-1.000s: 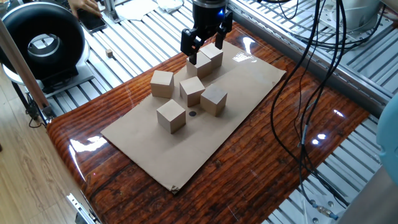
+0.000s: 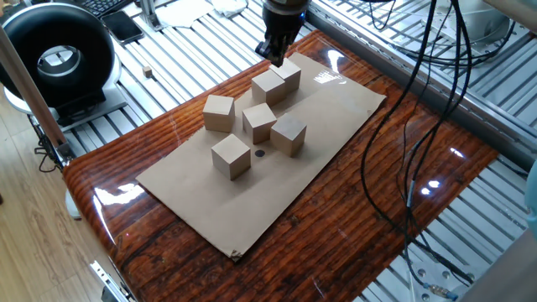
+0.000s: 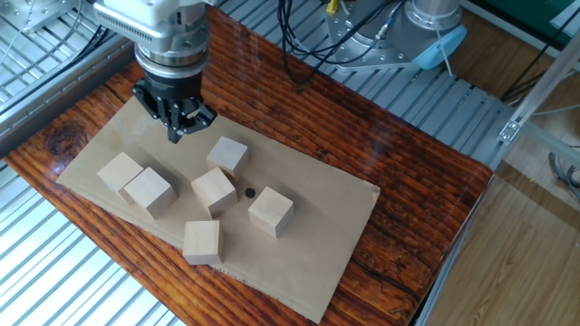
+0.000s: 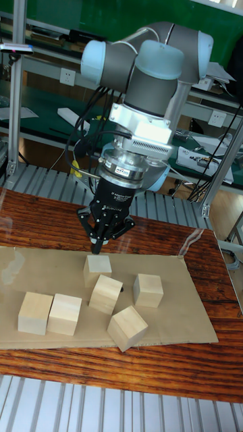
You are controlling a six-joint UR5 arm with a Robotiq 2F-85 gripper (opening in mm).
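Note:
Several plain wooden cubes rest on a sheet of brown cardboard point(image 2: 201, 201). Two of them, a far cube point(image 2: 289, 70) and its neighbour point(image 2: 268, 86), sit side by side. A greyish-topped cube point(image 3: 228, 156) lies close to a middle cube point(image 3: 214, 192); a cube by the black dot point(image 3: 271, 212) and a cube near the sheet's long edge point(image 3: 202, 243) stand apart. Above the cardboard hangs my gripper point(image 4: 98, 249), fingertips together and nothing seen between them. In exterior view 2 its tips point(image 3: 175, 138) point down over bare cardboard, between the pair and the greyish cube.
The cardboard lies on a glossy brown wooden table point(image 2: 336, 226). Black cables point(image 2: 411, 159) hang over one side of it. Slatted metal benches surround the table, with a black ring-shaped object point(image 2: 63, 54) and a phone point(image 2: 126, 27) on one. Cardboard toward the near end is bare.
The gripper has gone from open to shut, and has turned and shifted slightly. A hand by the phone has left the view. The cubes look unmoved.

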